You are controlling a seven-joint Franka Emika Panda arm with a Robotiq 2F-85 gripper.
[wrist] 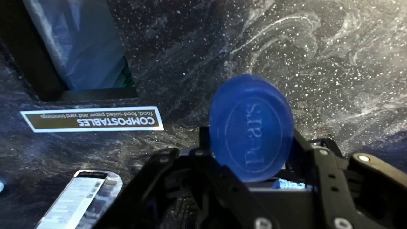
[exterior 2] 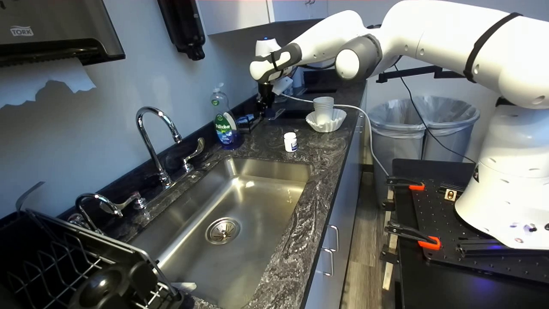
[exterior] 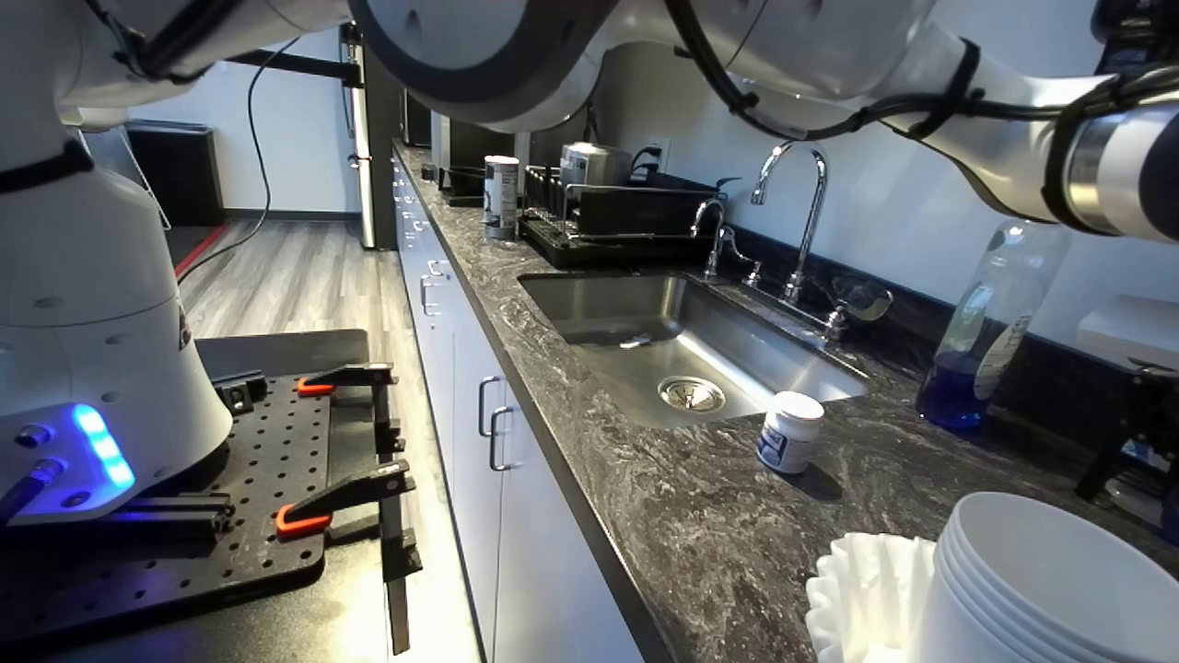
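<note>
A blue oval top marked "Pears" [wrist: 253,131] fills the middle of the wrist view. My gripper is shut on this blue Pears item, one black finger [wrist: 204,137] at its left and the other at its right. The item's lower part is hidden beneath its top, so I cannot tell whether it touches the counter. In exterior view 2 the gripper [exterior 2: 266,105] points down at the back of the counter, beyond the green-labelled soap bottle [exterior 2: 224,121]. Exterior view 1 catches only part of the gripper, at the right edge.
A counter opening [wrist: 87,49] sits beside a "COMPOSTABLES" label [wrist: 93,119]. A clear labelled package [wrist: 82,198] lies at lower left in the wrist view. Nearer the sink [exterior 2: 206,257] stand a white pill bottle [exterior 2: 291,142] and stacked cups [exterior 2: 323,109] in a fluted bowl [exterior 2: 337,121].
</note>
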